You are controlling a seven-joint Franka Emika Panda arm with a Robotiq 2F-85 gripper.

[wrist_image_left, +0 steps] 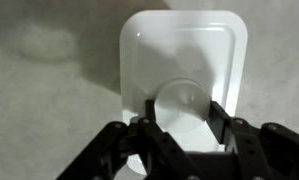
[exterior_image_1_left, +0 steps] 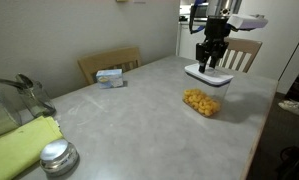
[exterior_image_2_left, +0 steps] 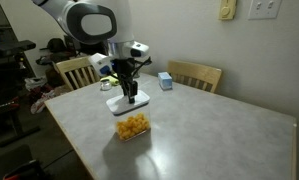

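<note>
A white rounded-rectangular lid [wrist_image_left: 184, 45] with a round knob [wrist_image_left: 182, 105] fills the middle of the wrist view. My gripper is shut on that knob, one finger on either side of it. From exterior view 1, the lid [exterior_image_1_left: 208, 75] looks tilted above a clear container with orange pieces [exterior_image_1_left: 201, 102] in its lower part. In exterior view 2, the lid [exterior_image_2_left: 128, 102] appears directly over the orange pieces [exterior_image_2_left: 132, 126]. The clear walls are faint, so I cannot tell whether the container's base touches the table.
The grey table [exterior_image_1_left: 129, 120] is largely bare. A light blue box [exterior_image_1_left: 110, 78] stands near the back edge by a wooden chair [exterior_image_1_left: 107, 63]. On the left lie a yellow cloth [exterior_image_1_left: 24, 143], a silver round object [exterior_image_1_left: 59, 157] and a holder with utensils [exterior_image_1_left: 34, 97].
</note>
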